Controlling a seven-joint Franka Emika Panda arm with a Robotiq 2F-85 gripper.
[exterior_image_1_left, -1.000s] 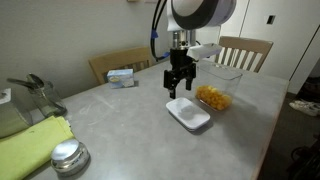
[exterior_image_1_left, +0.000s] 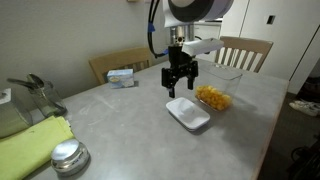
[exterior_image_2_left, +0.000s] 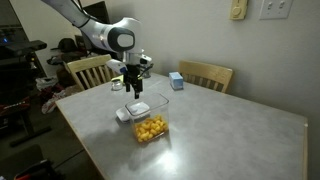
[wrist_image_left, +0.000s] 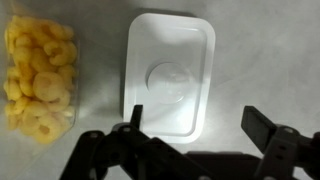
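A white lid (wrist_image_left: 168, 78) with rounded corners and a round raised middle lies flat on the table, centred below the gripper in the wrist view. In exterior view 1 the same lid (exterior_image_1_left: 188, 113) rests beside a clear container (exterior_image_1_left: 220, 85) holding yellow-orange ring-shaped snacks (exterior_image_2_left: 150, 128). My gripper (exterior_image_1_left: 181, 89) hangs above the lid, pointing down, its fingers wide apart. Nothing is between the fingers. At the wrist view's left edge the snacks (wrist_image_left: 40, 70) show inside the container.
A silver round object (exterior_image_1_left: 70, 157) and a yellow-green cloth (exterior_image_1_left: 35, 143) occupy the near left. Farther back sits a blue-white box (exterior_image_1_left: 121, 78). Wooden chairs (exterior_image_1_left: 118, 62) line the table's far side. The table's middle (exterior_image_1_left: 120, 125) is clear.
The gripper has shifted slightly while staying above the lid, with a small turn of the arm. Lid and container have not moved.
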